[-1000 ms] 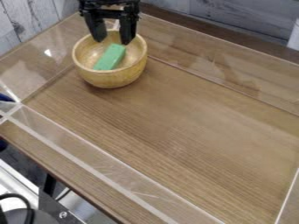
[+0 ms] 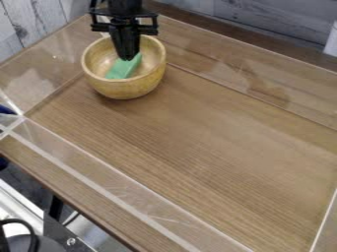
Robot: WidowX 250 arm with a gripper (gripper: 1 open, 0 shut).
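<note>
A yellow wooden bowl [image 2: 122,87] stands on the wooden table at the upper left, with a green oblong object [image 2: 122,69] lying inside it. My dark gripper [image 2: 126,53] hangs over the far part of the bowl, its tips just above or at the green object. It looks shut; whether it touches the object is too small to tell.
The middle and right of the table [image 2: 211,157] are bare. A dark coiled shape [image 2: 16,236] lies at the lower left. A white object [image 2: 329,39] is cut off at the upper right edge.
The gripper has come lower toward the green object, and its two dark parts now appear closer together. The bowl has stayed about where it was.
</note>
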